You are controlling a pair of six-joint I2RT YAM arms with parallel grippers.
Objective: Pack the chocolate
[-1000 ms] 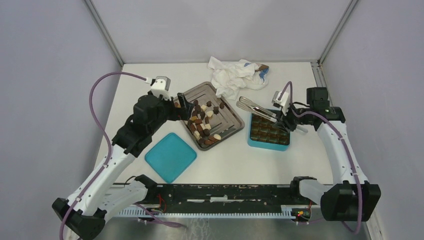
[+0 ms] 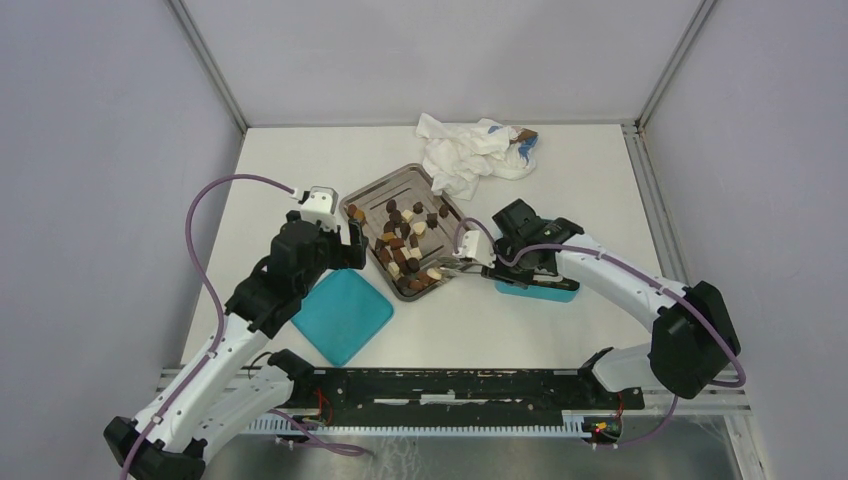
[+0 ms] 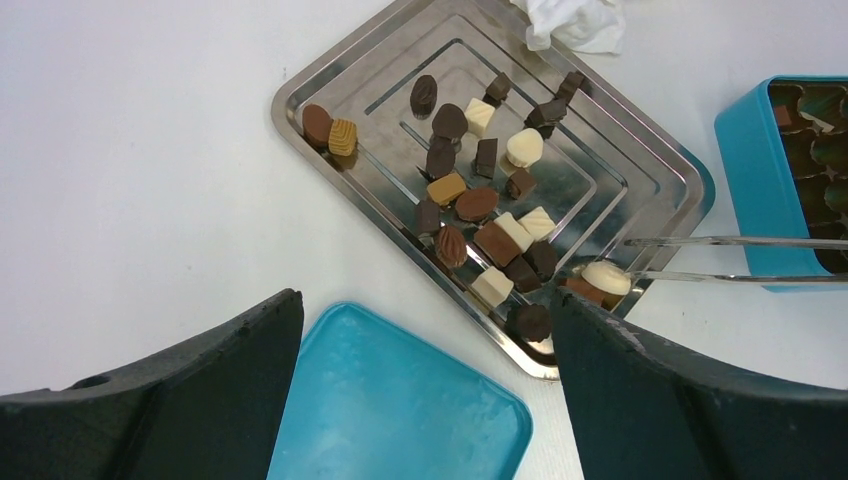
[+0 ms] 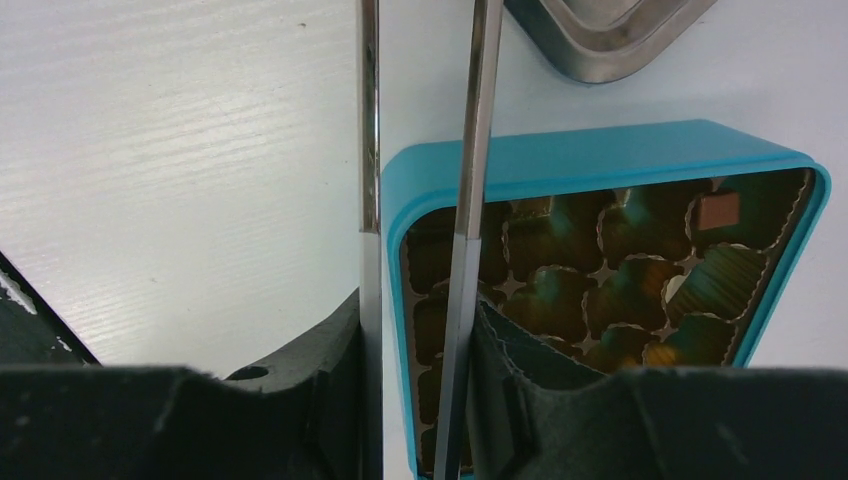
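A steel tray (image 2: 447, 238) holds assorted dark, brown and white chocolates. A blue box (image 4: 640, 140) with an empty-looking moulded insert, bar a brown piece or two, stands right of it, partly under the right arm. My left gripper (image 2: 352, 240) is open above the tray's left side and blue mat, nothing between its fingers. My right gripper (image 2: 450, 268) holds long metal tong-like fingers part open at the tray's lower right corner, near a white-topped chocolate (image 3: 606, 276); whether anything is between the tips is hidden in its wrist view.
A blue plastic tray (image 2: 340, 315) lies at the front left. A crumpled white cloth (image 2: 460, 150) lies at the back. The table in front of the box and tray is clear.
My right gripper has swung left from above the box to the tray and down toward its lower right corner. The left arm has lowered slightly.
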